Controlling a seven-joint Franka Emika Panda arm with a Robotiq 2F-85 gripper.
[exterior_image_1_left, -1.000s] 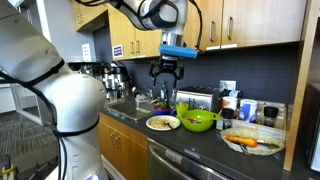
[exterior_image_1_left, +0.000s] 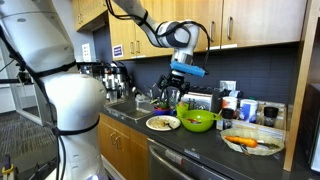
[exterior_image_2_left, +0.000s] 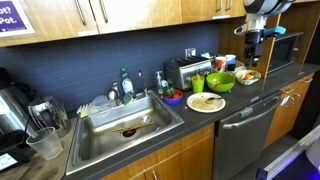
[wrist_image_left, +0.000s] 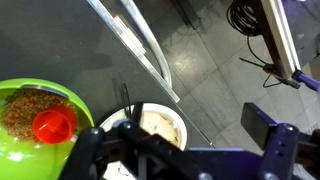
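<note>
My gripper (exterior_image_1_left: 174, 87) hangs in the air above the counter, over the area of the white plate and green bowl. Its dark fingers stand wide apart in the wrist view, one finger (wrist_image_left: 75, 150) at the left and the other at the right, with no object held. Behind and below the left finger, the green bowl (wrist_image_left: 18, 150) holds brown stuff and a red cup (wrist_image_left: 53, 126). The white plate (wrist_image_left: 168, 128) with pale contents shows between the fingers, partly hidden. Outside, the green bowl (exterior_image_1_left: 200, 121) sits right of the white plate (exterior_image_1_left: 162, 124).
A pale bowl (exterior_image_1_left: 264, 147) with an orange carrot-like item lies further right on the counter. The sink (exterior_image_2_left: 122, 130), toaster (exterior_image_2_left: 192, 72) and dark bowl (exterior_image_2_left: 172, 97) line the back. Overhead cabinets (exterior_image_1_left: 235, 25) limit height. Bare counter (exterior_image_1_left: 212, 146) lies at the front.
The gripper has come down and slightly right in exterior view 1. The objects on the counter have stayed put.
</note>
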